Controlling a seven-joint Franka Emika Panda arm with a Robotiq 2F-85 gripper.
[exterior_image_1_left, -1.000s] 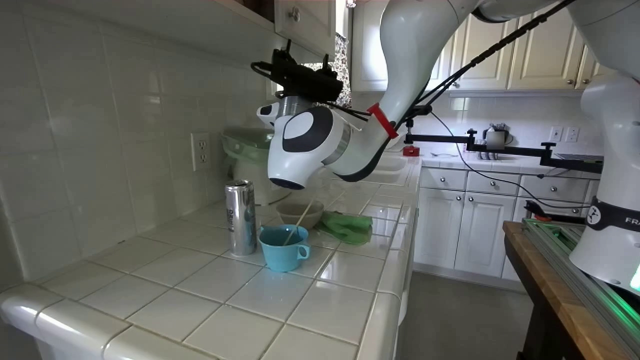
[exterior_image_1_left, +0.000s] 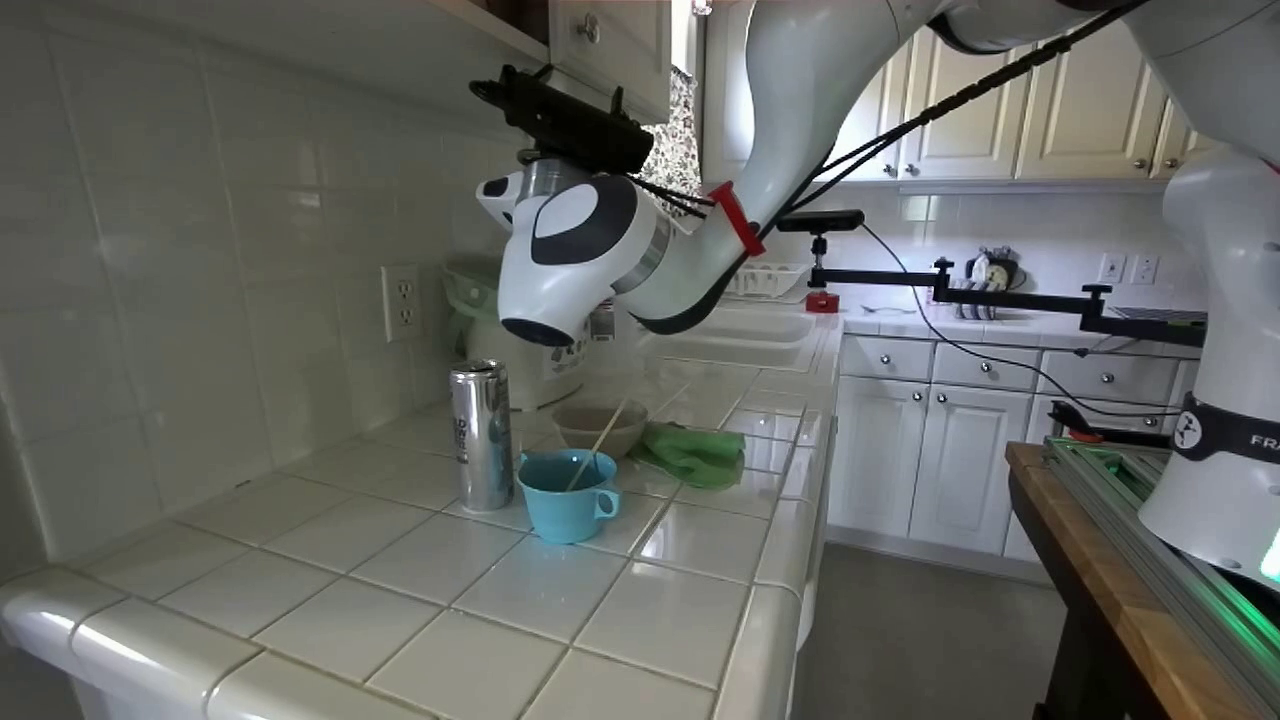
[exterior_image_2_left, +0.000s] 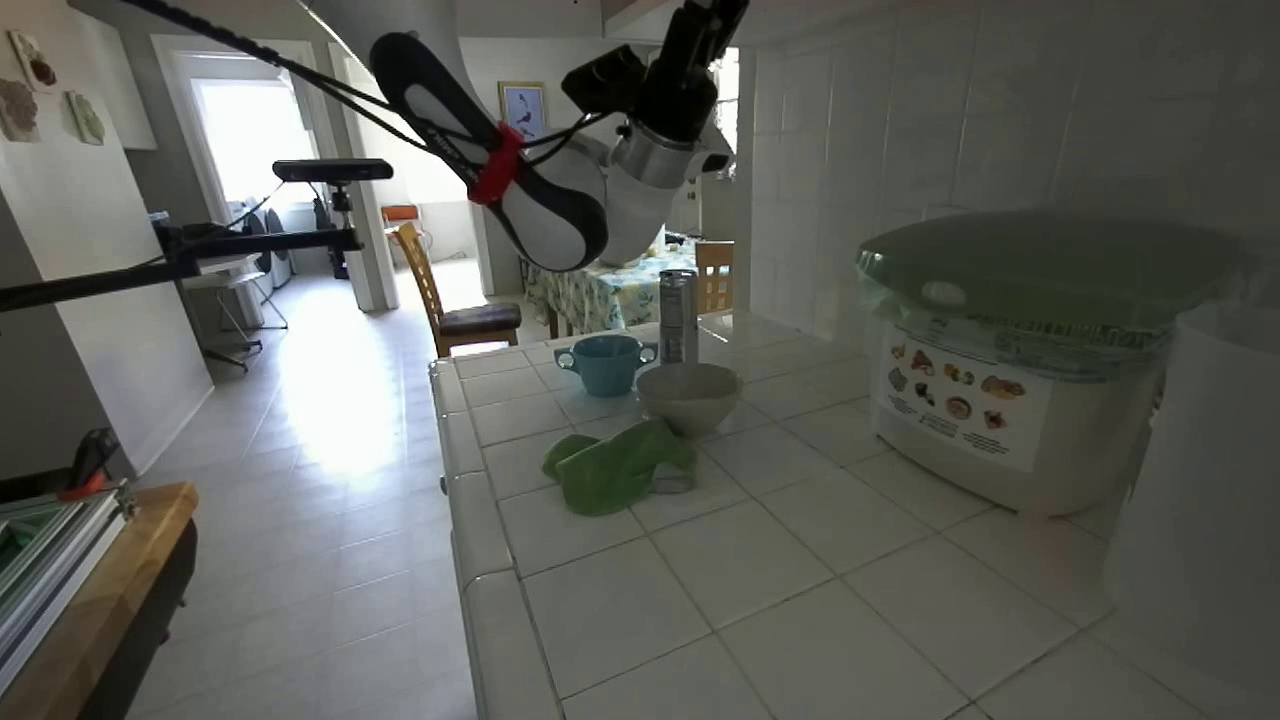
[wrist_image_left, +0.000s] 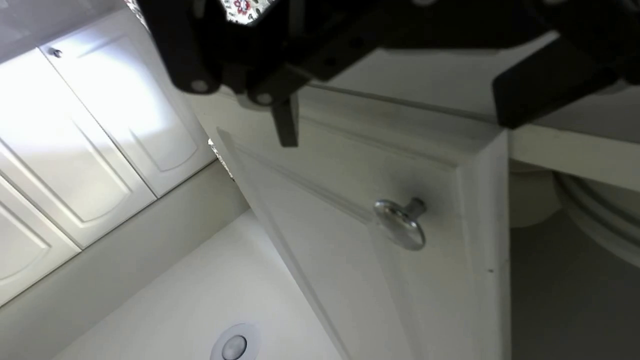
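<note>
A white cabinet door (wrist_image_left: 360, 264) stands open, swung out from its cabinet, and its round metal knob (wrist_image_left: 400, 227) faces the camera in the wrist view. The same door (exterior_image_1_left: 630, 66) and knob (exterior_image_1_left: 588, 29) appear at the top of exterior view 1. My gripper is open, its dark fingers (wrist_image_left: 285, 123) spread wide with nothing between them. It points upward beneath the cabinet, and the knob is apart from both fingers. Dark hardware at the wrist makes the fingertips hard to pick out in the exterior views.
On the tiled counter (exterior_image_1_left: 504, 600) below are a silver can (exterior_image_1_left: 482, 438), a blue cup (exterior_image_1_left: 564, 510) holding a stick, a bowl (exterior_image_2_left: 687, 400) and a green cloth (exterior_image_2_left: 618, 468). A lidded bin (exterior_image_2_left: 960, 408) stands by the wall. The counter's front is clear.
The arm and gripper have moved up and to the left in exterior view 1, closer to the wall and cabinet. The objects on the counter have stayed put.
</note>
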